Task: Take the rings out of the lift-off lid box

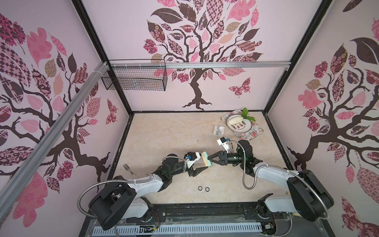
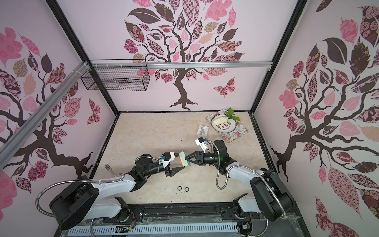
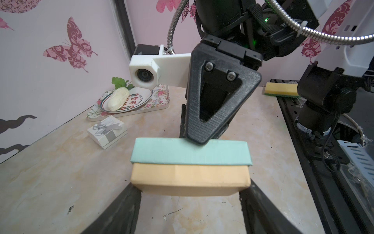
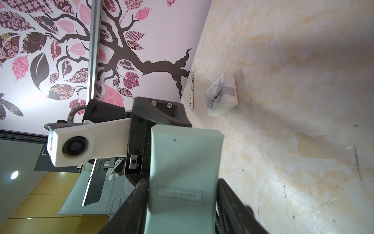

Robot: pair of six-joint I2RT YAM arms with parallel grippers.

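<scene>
The lift-off lid box, cream base with mint lid [image 3: 190, 152], is held upright in mid-air between my two grippers. My left gripper [image 1: 200, 162] is shut on the cream base. My right gripper [image 2: 189, 158] has its fingers at the mint lid [image 4: 183, 167]; whether they press on it or stand slightly apart I cannot tell. Two small dark rings [image 1: 200, 188] [image 1: 207, 189] lie on the table below the grippers. The inside of the box is hidden.
A white gift box [image 3: 107, 134] lies behind the grippers. A plate [image 1: 244, 127] with a pale item and leaves sits on a floral tray at back right. A fork [image 2: 108, 167] lies at left. The back left of the table is clear.
</scene>
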